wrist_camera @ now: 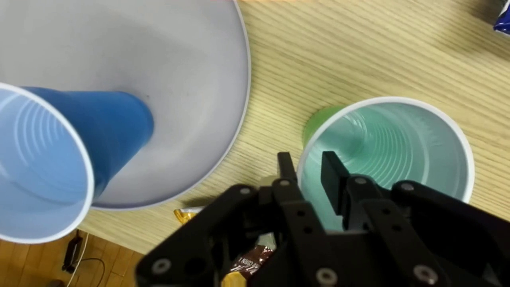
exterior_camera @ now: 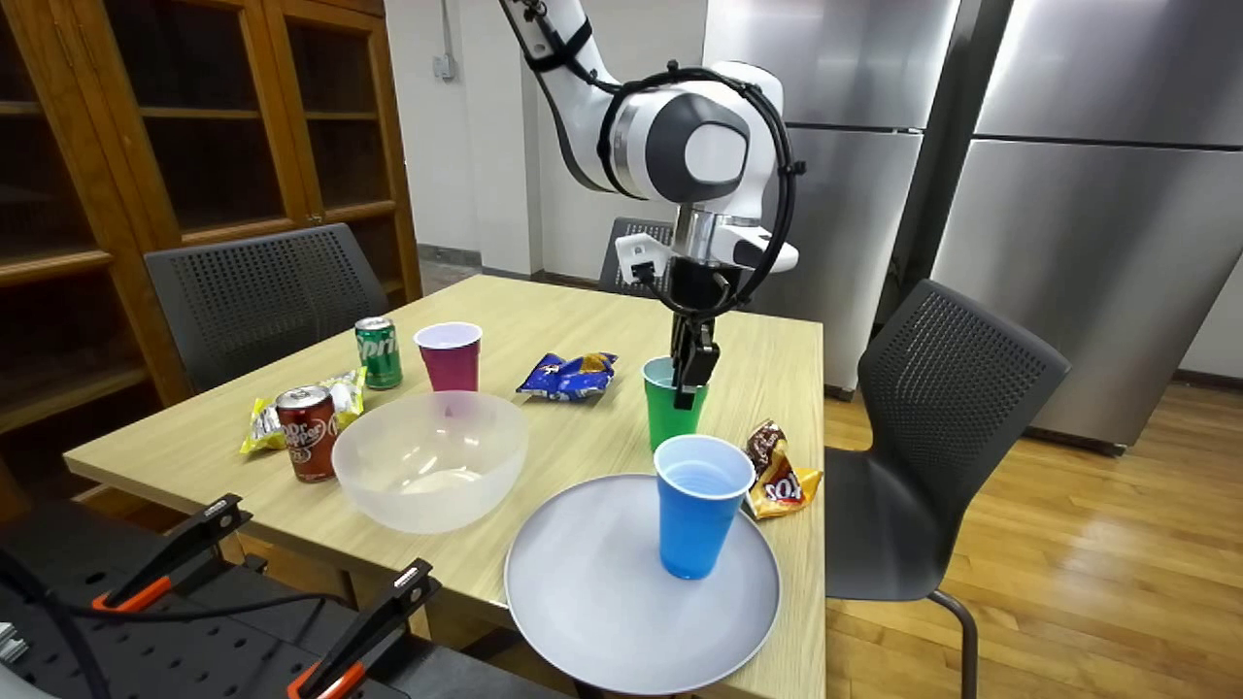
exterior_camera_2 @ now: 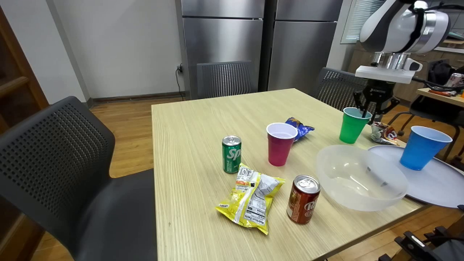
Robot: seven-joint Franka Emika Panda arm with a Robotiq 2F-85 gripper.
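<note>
A green cup (exterior_camera: 672,421) stands upright on the table, just behind the grey plate (exterior_camera: 571,594). My gripper points down at the cup's rim, part open. One finger (wrist_camera: 333,179) is inside the cup and the other is outside, so the rim runs between them; a gap shows on the inner side. In exterior view 2 the gripper (exterior_camera_2: 367,108) is at the right side of the green cup (exterior_camera_2: 352,126). A blue cup (exterior_camera: 699,513) stands on the plate.
Beside the plate lies a brown and orange snack bag (exterior_camera: 778,472). A clear bowl (exterior_camera: 431,466), a maroon cup (exterior_camera_2: 279,145), a blue bag (exterior_camera: 568,377), a yellow bag (exterior_camera_2: 251,198), a Sprite can (exterior_camera_2: 231,154) and a Dr Pepper can (exterior_camera_2: 303,200) occupy the left side. The far table has things on it.
</note>
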